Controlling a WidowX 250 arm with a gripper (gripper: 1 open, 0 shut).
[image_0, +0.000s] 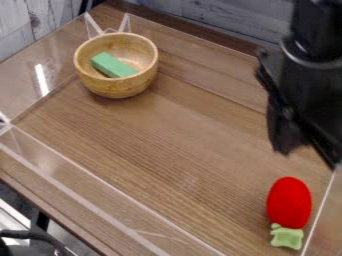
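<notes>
A red object (289, 200) with a pale green part (286, 236) lies on the wooden table at the lower right. My gripper's dark arm (291, 95) hangs above it, filling the upper right; whether the fingers are open or shut is hard to tell, and nothing shows held. At the upper left a wooden bowl (131, 80) holds a green block (111, 65).
The middle and lower left of the wooden table (140, 160) are bare. A pale grey wall (54, 18) runs along the upper left, and some dark cables (27, 240) show at the lower left corner.
</notes>
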